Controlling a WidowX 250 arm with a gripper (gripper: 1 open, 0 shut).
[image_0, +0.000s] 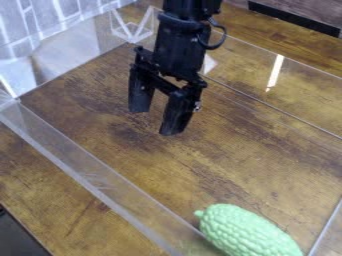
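The black robot gripper (158, 112) hangs from the top centre of the camera view, over the upper middle of the wooden floor inside a clear-walled enclosure. Its two fingers are spread apart, open, with nothing visible between them. A pale green bumpy object (249, 232), shaped like a corn cob or bitter melon, lies at the bottom right near the front edge, well away from the gripper.
Clear plastic walls (87, 168) line the wooden board (234, 150). A white grid-patterned cloth (43, 30) is at the back left. The middle and left of the floor are bare.
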